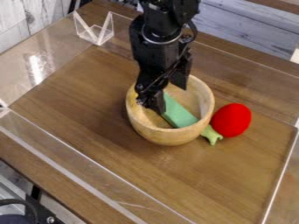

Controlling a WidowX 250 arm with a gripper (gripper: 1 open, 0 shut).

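A wooden bowl (170, 133) sits near the middle of the wooden table (82, 131). A green block (177, 114) lies inside it. My black gripper (156, 96) reaches down into the bowl's back-left part, open, over the block's upper end. The arm hides part of the bowl's back, and whether the fingers touch the block is unclear. A red oval object (232, 120) lies right of the bowl, with a small pale green piece (212, 136) beside it.
A clear plastic holder (93, 29) stands at the back left. The table's left and front right are otherwise clear. A white wall lies beyond the back edge.
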